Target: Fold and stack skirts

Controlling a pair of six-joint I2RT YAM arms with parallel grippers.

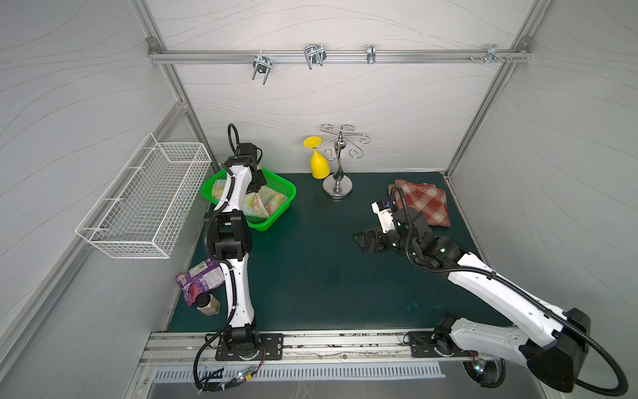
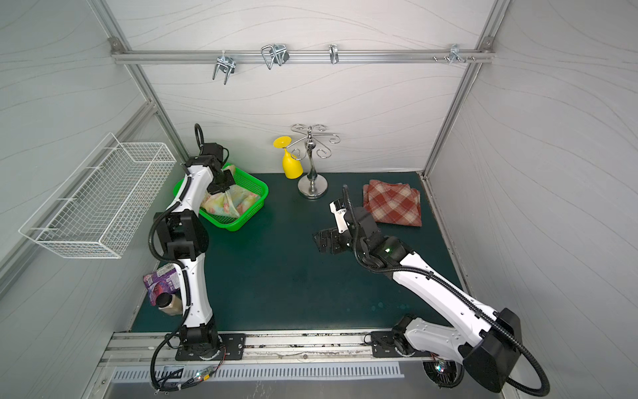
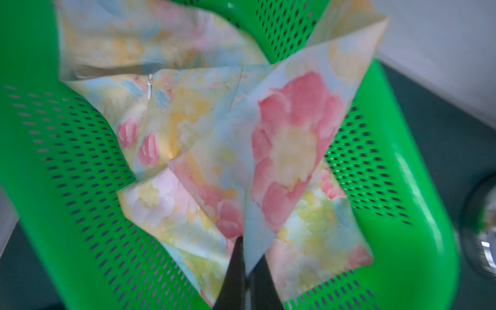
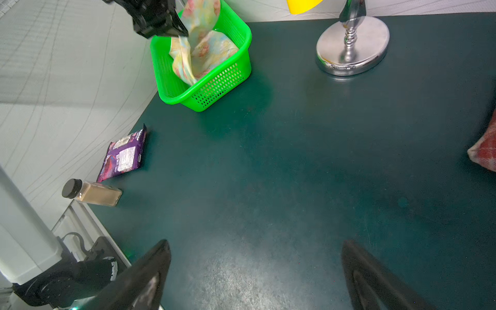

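Note:
A pastel floral skirt (image 3: 289, 139) with a small zip lies partly in the green basket (image 1: 282, 183) at the back left. My left gripper is shut on a pinch of its fabric, drawing a fold upward while the rest stays in the basket. From the side, the raised cloth (image 4: 199, 20) also shows in the right wrist view. Over the middle-right of the table my right gripper stands open, nothing between its fingers. A red checked cloth, apparently a folded skirt (image 2: 392, 202), lies flat at the back right.
A metal stand (image 1: 337, 186) with a yellow goblet (image 1: 319, 163) stands at the back centre. A purple packet (image 1: 199, 279) and a small jar (image 1: 207, 304) lie front left. The wire basket (image 1: 146, 199) hangs on the left wall. The middle of the table is clear.

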